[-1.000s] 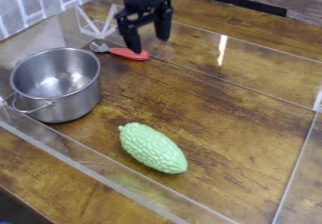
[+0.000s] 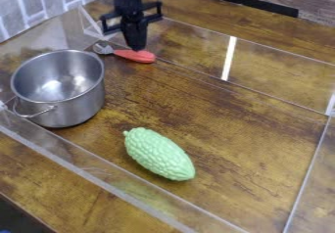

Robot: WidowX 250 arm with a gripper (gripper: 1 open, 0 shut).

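My black gripper (image 2: 131, 23) hangs at the top of the view, above and behind a red-handled utensil (image 2: 136, 56) with a metal head; it is small and dark, and no object shows in its fingers. A steel pot (image 2: 59, 80) stands at the left. A pale green bumpy vegetable (image 2: 160, 155) lies at the lower middle of the wooden table.
Clear barriers run along the table's left and right sides, with a white strip (image 2: 229, 58) at the upper right. The middle and right of the wooden surface (image 2: 236, 119) are free.
My gripper has moved slightly to the left. The utensil, pot and vegetable look unmoved.
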